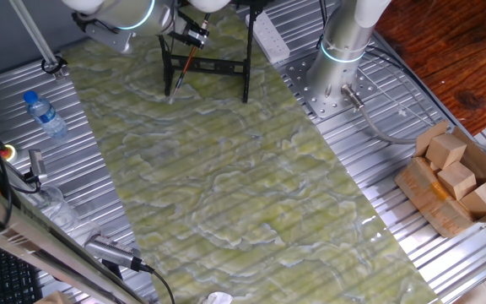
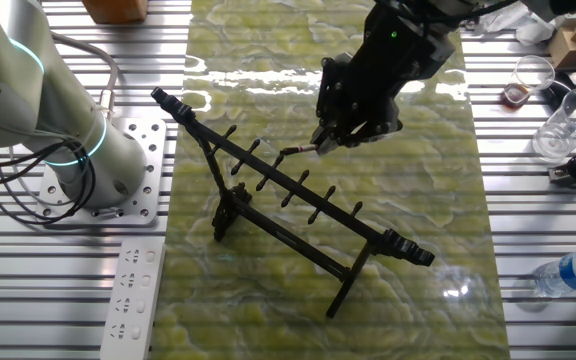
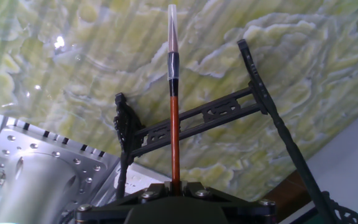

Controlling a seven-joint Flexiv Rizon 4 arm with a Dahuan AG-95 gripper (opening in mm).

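A writing brush with a reddish-brown handle [image 3: 175,130] points away from my gripper in the wrist view, its pale tip capped by a clear sleeve. The fingers are shut on the handle. In exterior view 1 the brush [image 1: 189,63] slants down from the gripper [image 1: 197,35] in front of the black rack [image 1: 213,64]. From the other side, the handle's upper end [image 2: 301,149] sticks out of the gripper [image 2: 323,142] close to the pegged top bar of the rack [image 2: 298,187]. Whether that end touches a peg, I cannot tell.
A white power strip [image 1: 270,38] lies beside the rack, near the robot base [image 1: 332,84]. A water bottle [image 1: 45,114] stands at the left; a cardboard box [image 1: 433,198] of wooden blocks sits at the right. Most of the green marbled mat [image 1: 243,186] is clear.
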